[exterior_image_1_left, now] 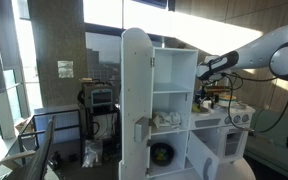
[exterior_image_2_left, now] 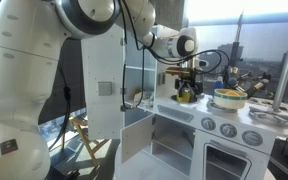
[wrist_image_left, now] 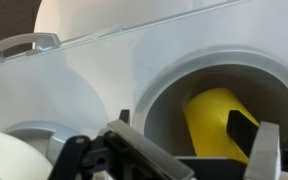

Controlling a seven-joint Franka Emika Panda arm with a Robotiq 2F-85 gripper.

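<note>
In the wrist view a yellow object (wrist_image_left: 216, 120) lies in a round grey basin (wrist_image_left: 154, 98) sunk into a white countertop. My gripper is open above that basin, its dark-tipped fingers (wrist_image_left: 262, 150) spread apart. The yellow object shows beyond the gap and beside the right finger; no grip on it is visible. From the second exterior view, the gripper (exterior_image_2_left: 178, 84) points down over the toy kitchen counter, with a yellow item (exterior_image_2_left: 187, 97) close beneath it. The first exterior view shows the arm (exterior_image_1_left: 234, 60) reaching in from the right; its fingertips are too small to read there.
A tall white cabinet (exterior_image_1_left: 172, 70) with its door (exterior_image_1_left: 136, 100) open stands left of the counter. Pots (exterior_image_2_left: 229, 98) sit on the stove top right of the basin. Below, a lower cabinet door (exterior_image_2_left: 137, 138) hangs open. Loose cables (exterior_image_1_left: 259, 100) droop from the arm.
</note>
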